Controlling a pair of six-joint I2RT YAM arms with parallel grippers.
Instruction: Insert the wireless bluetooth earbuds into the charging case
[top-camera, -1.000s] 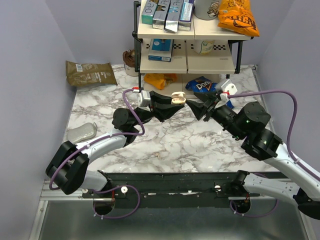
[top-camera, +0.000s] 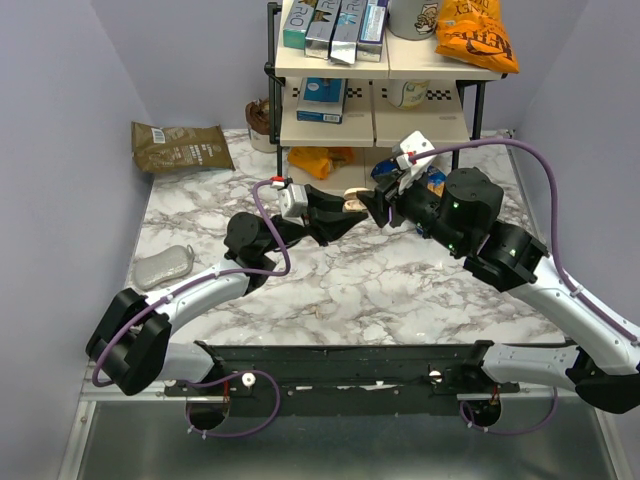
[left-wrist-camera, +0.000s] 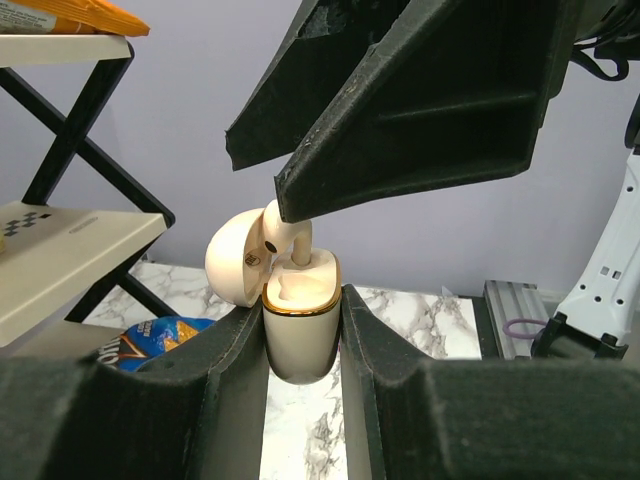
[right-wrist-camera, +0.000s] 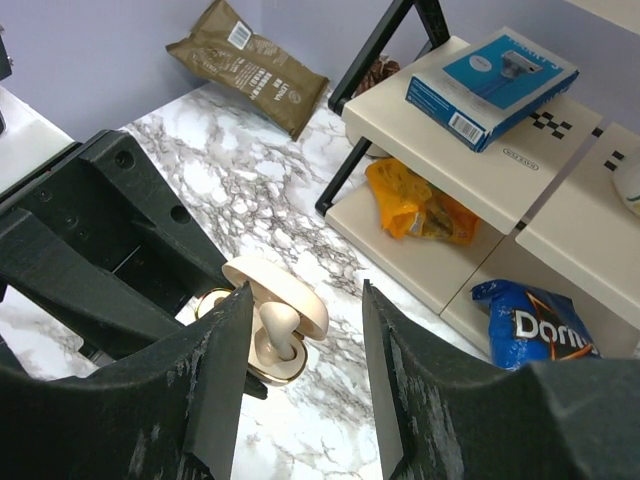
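My left gripper is shut on the small cream charging case (left-wrist-camera: 298, 335), upright with its lid (left-wrist-camera: 231, 258) open. A white earbud (right-wrist-camera: 279, 320) stands in the case, its stem down in a slot. My right gripper is part open, its fingertips just above and around the case, with the earbud below or between them; whether they touch it I cannot tell. In the top view both grippers (top-camera: 376, 205) meet above the middle of the marble table.
A shelf rack (top-camera: 330, 130) with boxes and bags stands at the back. A brown pouch (top-camera: 180, 150) and a grey pouch (top-camera: 163, 266) lie at left. The front table is clear.
My right gripper and arm have risen toward the back and moved slightly left, over the case. My left gripper has barely moved.
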